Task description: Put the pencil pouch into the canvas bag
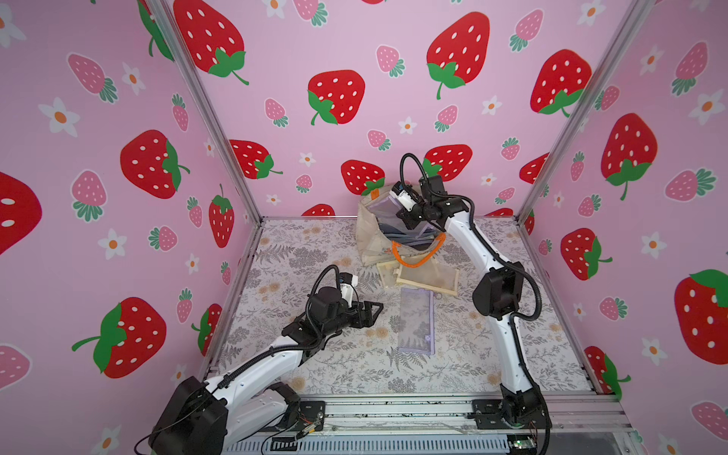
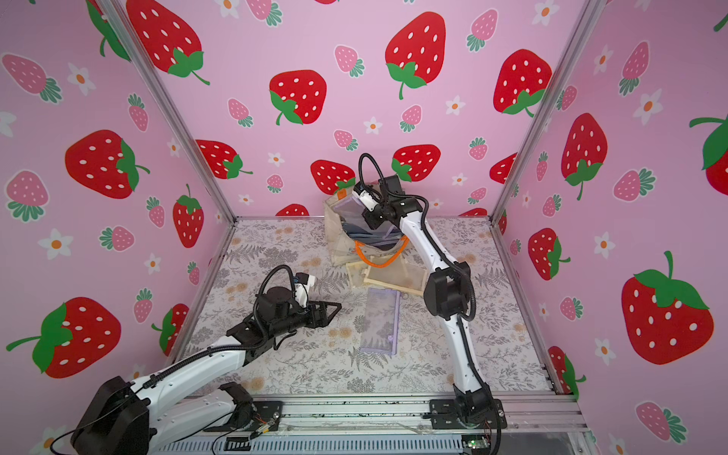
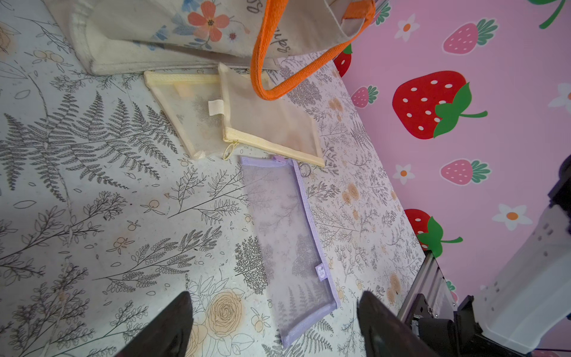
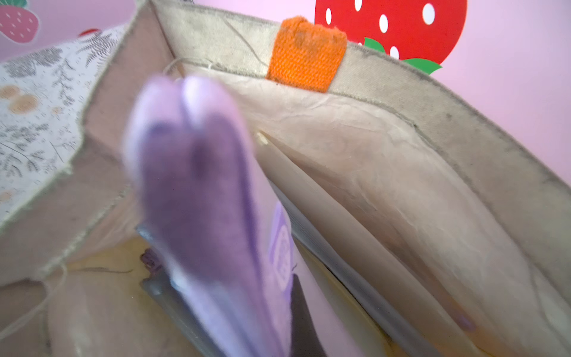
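Observation:
The beige canvas bag (image 1: 371,235) with orange handles stands at the back, holding several pouches. My right gripper (image 1: 407,216) is at its mouth, shut; in the right wrist view a purple pouch (image 4: 196,226) stands large and close inside the bag, the fingers themselves not distinguishable. A translucent lilac-edged pouch (image 3: 285,238) lies flat in front, and cream-edged pouches (image 3: 270,125) lie beside the bag's foot. My left gripper (image 1: 367,314) stands open low over the table, left of the lilac-edged pouch, nothing between its fingers.
The table (image 2: 258,258) is otherwise clear to the left and right of the bag. Patterned walls and metal rails close in the back and both sides.

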